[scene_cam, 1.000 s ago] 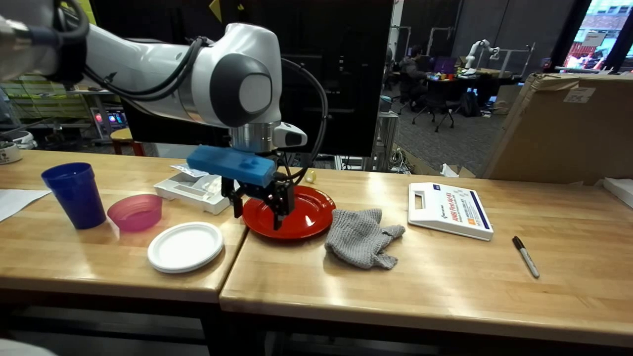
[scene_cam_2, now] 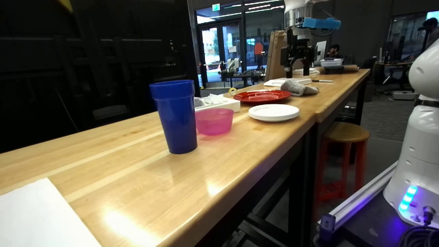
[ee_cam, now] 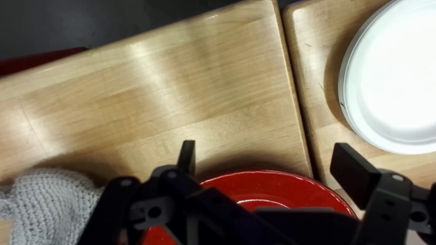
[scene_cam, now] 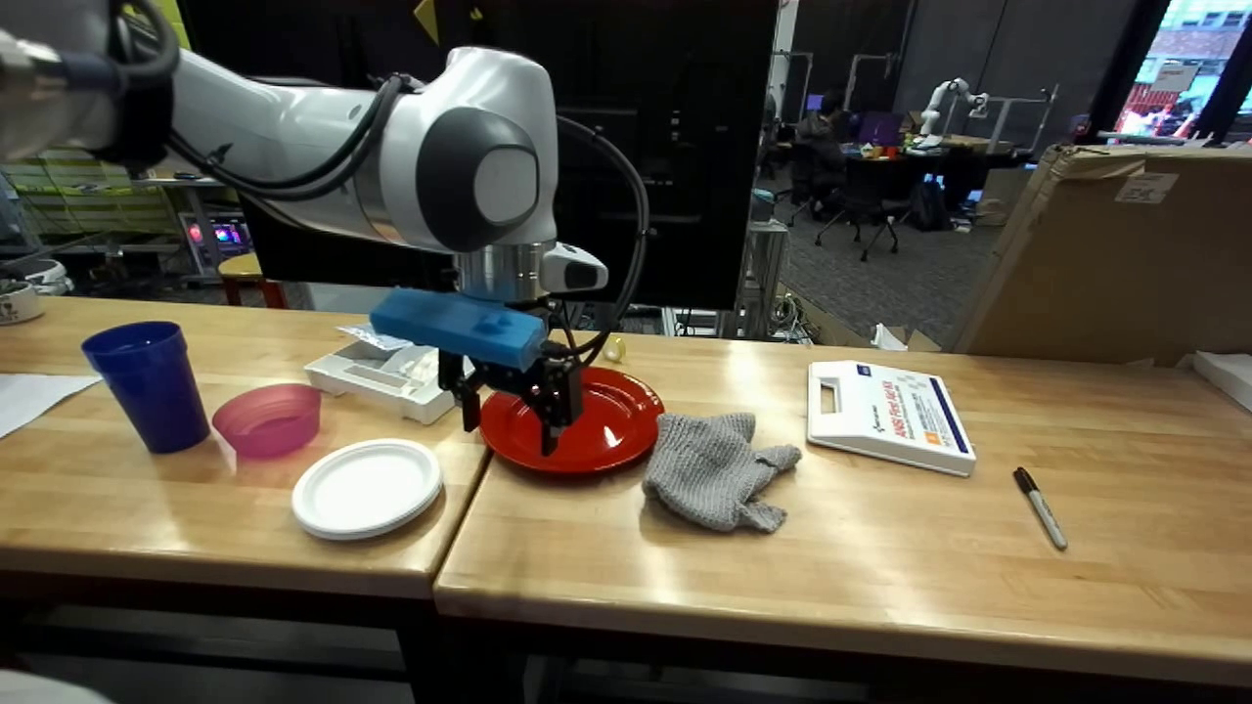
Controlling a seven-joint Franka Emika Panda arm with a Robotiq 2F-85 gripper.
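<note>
My gripper is open above the table, its two fingers wide apart and only bare wood and plate rim seen between them. Below it lies a red plate (scene_cam: 612, 440), partly hidden by the fingers in exterior view 1. To the plate's right rests a crumpled grey knitted cloth (scene_cam: 707, 473). A white plate (scene_cam: 367, 487) sits left of the table seam. Farther left are a pink translucent bowl (scene_cam: 269, 422) and an upright blue cup (scene_cam_2: 177, 119). The gripper also shows in exterior view 2, high over the far tabletop.
A white first aid case (scene_cam: 888, 415) and a black-and-grey marker (scene_cam: 1041, 508) lie on the right. Behind the bowl stands a white tray (scene_cam: 381, 374) with small items inside. A tall cardboard box (scene_cam: 1109, 252) borders the back right. The front right tabletop is clear.
</note>
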